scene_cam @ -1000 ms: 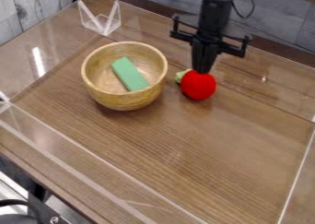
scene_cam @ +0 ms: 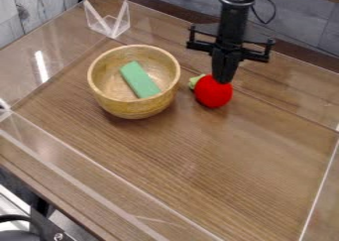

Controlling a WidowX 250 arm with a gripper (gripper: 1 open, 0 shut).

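Note:
The black gripper (scene_cam: 228, 51) is high at the upper middle of the camera view, above and behind a red round object (scene_cam: 215, 94) with a small pale green piece at its left. Its fingers look shut, with nothing seen between them. A tan bowl (scene_cam: 133, 110) stands to the left, holding a green block (scene_cam: 141, 79).
The wooden table (scene_cam: 199, 176) is clear at the front and right. A clear plastic object (scene_cam: 110, 22) sits at the back left, near the table's edge.
The gripper has dipped slightly toward the red object since about a second ago. The bowl has not visibly moved.

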